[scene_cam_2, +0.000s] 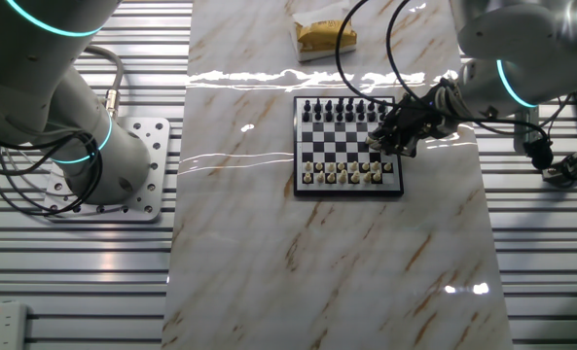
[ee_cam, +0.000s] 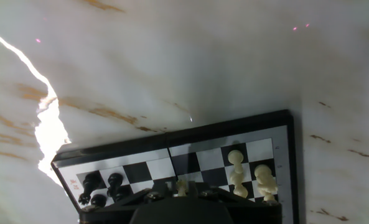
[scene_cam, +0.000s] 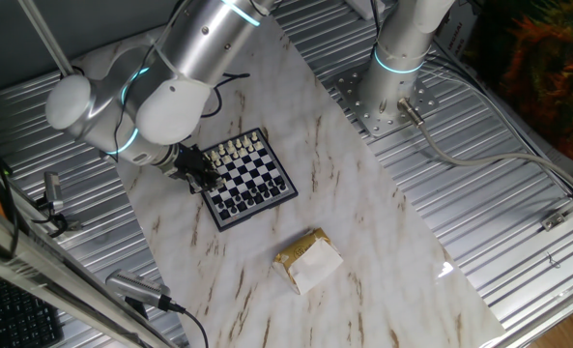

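A black-framed chessboard lies on the marble table, with white pieces along one side and black ones along the other. My gripper reaches in low over one side edge of the board, between the two sets. A pale chess piece stands at its fingertips, apart from the white rows. In the wrist view this pale piece shows between the dark fingertips, its lower part hidden. Whether the fingers press on it or only flank it cannot be made out.
White pieces and black pieces stand close on either side of the gripper. A gold-and-white packet lies on the table, clear of the board. Bare marble surrounds the board. Dark cables loop near the arm.
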